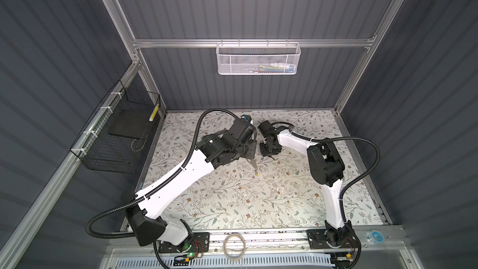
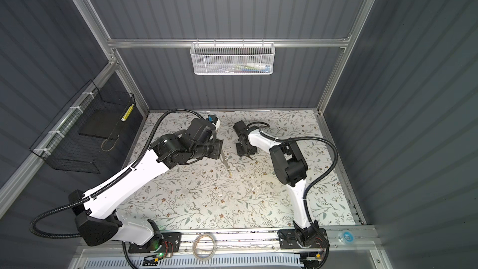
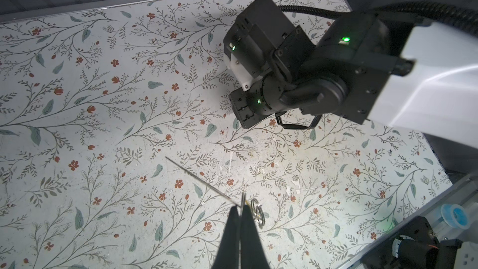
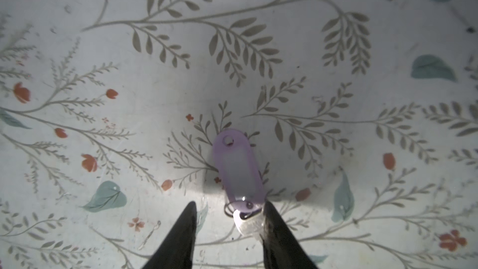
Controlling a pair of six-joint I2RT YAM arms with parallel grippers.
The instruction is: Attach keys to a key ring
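Note:
In the left wrist view my left gripper is shut on metal key rings (image 3: pixel 258 213), with a thin straight rod reaching out up-left from its tips. My right gripper points down at the floral table (image 4: pixel 99 134), part open. A translucent pale purple key tag (image 4: pixel 238 169) with a small hole and a metal ring at its lower end lies just beyond and partly between the right fingertips; whether they touch it is unclear.
A white mesh basket (image 1: pixel 258 57) hangs on the back wall, a black wire basket (image 1: pixel 89 162) on the left wall. The two arms are close together mid-table; the table's front part is clear.

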